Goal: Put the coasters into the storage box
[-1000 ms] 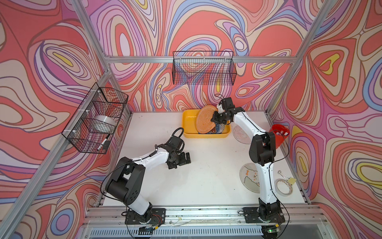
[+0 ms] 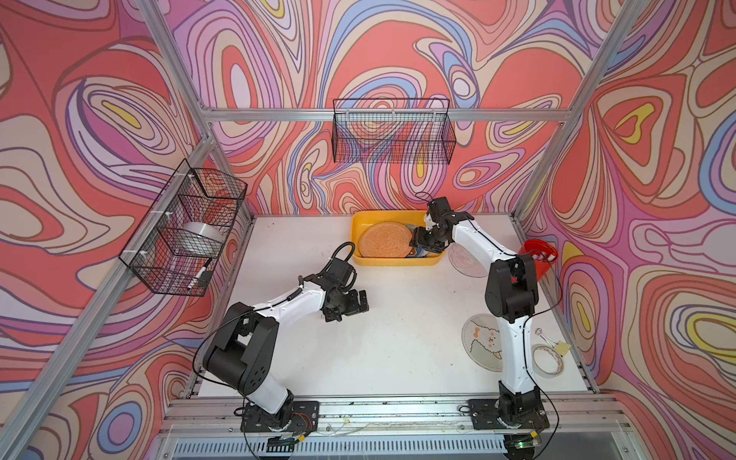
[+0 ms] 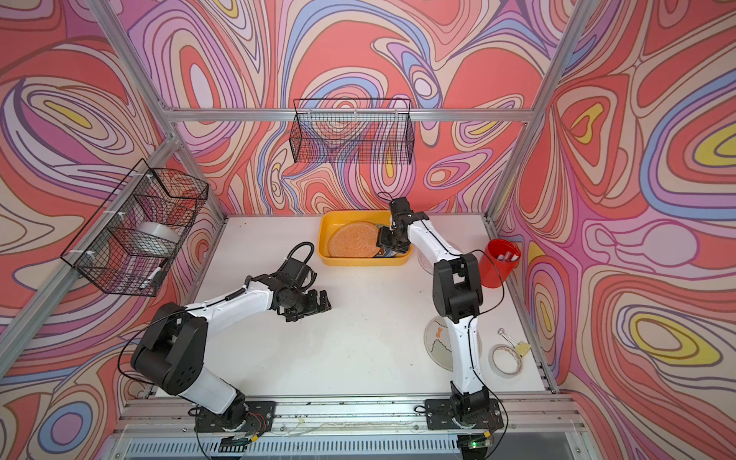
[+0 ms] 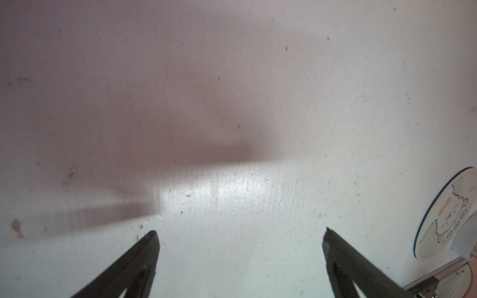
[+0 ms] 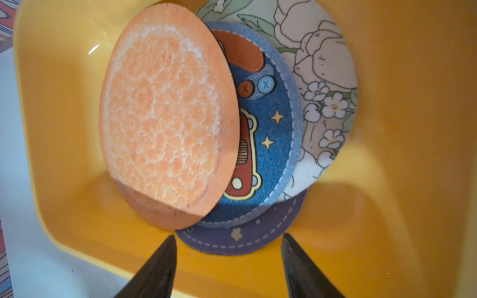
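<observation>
In the yellow storage box (image 2: 398, 261) at the back lies an orange round coaster (image 5: 166, 119), overlapping a blue denim coaster (image 5: 278, 149), a floral coaster (image 5: 325, 64) and a dark purple one (image 5: 238, 242). My right gripper is over the box's right part, fingers apart, nothing between the fingers. On the table, a pale coaster (image 2: 464, 260) is beside the box on the right, and a coaster with an animal drawing (image 2: 481, 342) is at the front right, partly behind the right arm. My left gripper stands open above bare table at the left.
A red bucket (image 3: 499, 261) stands at the right edge. A tape-like ring (image 2: 547, 360) and a small tool with a yellow end (image 2: 562, 348) lie at the front right. The table's middle is clear.
The orange coaster, raised by the right gripper a second ago, has come down to lie in the box. The right gripper has let go and moved slightly. The left arm has hardly moved.
</observation>
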